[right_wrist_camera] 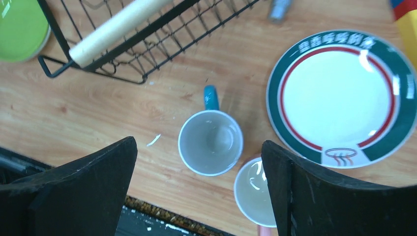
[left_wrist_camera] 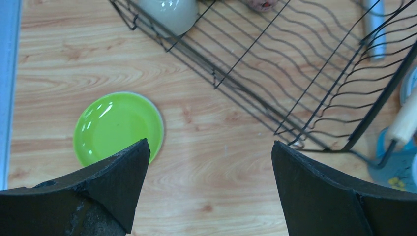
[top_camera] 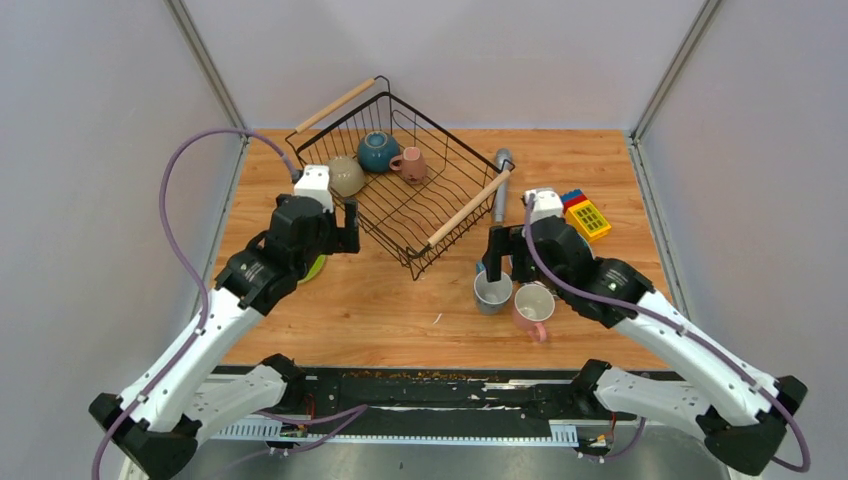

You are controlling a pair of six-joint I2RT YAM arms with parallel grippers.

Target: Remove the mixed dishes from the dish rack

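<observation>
In the black wire dish rack at the back lie a cream bowl, a teal bowl and a small pink cup. A grey-white cup with a blue handle and a pink-handled cup stand on the table in front of the rack. A white plate with a green rim lies to their right. The green plate rests on the table at left. My left gripper is open and empty, left of the rack. Over the cups, my right gripper hangs open, holding nothing.
A grey cylindrical object lies by the rack's right side. Yellow, red and blue blocks sit at the right. Bare wood spreads across the front middle of the table.
</observation>
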